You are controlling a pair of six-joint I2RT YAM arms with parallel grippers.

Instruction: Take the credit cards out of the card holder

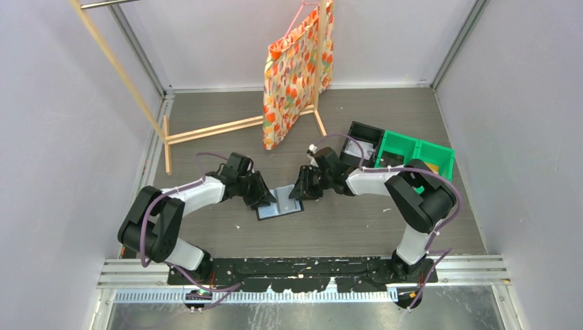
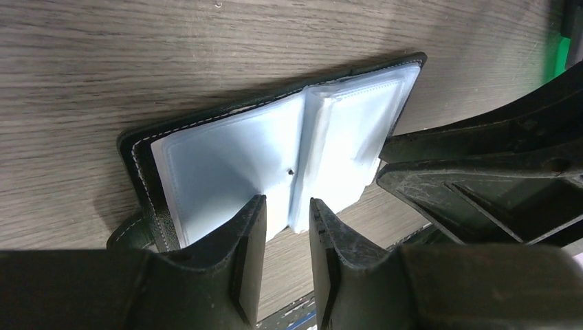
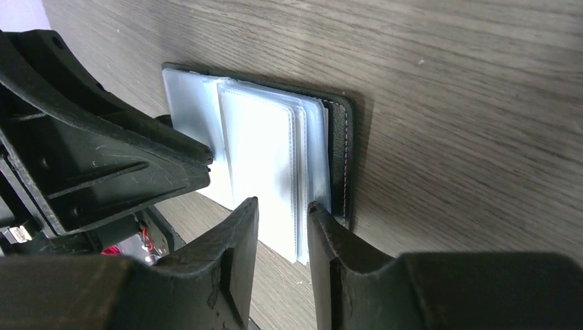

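An open card holder (image 1: 280, 210) with a dark stitched cover and clear plastic sleeves lies on the table between my grippers. In the left wrist view, my left gripper is part open just above the left sleeve (image 2: 218, 165), nothing visibly held. In the right wrist view, my right gripper is part open over the right sleeve stack (image 3: 265, 158), its fingertips close to the plastic near the stitched edge. Whether the fingertips touch is unclear. Individual cards cannot be told apart.
Black and green bins (image 1: 433, 155) stand at the back right. A wooden rack (image 1: 206, 134) with an orange patterned cloth (image 1: 292, 75) stands behind the arms. The table in front of the holder (image 1: 289, 240) is clear.
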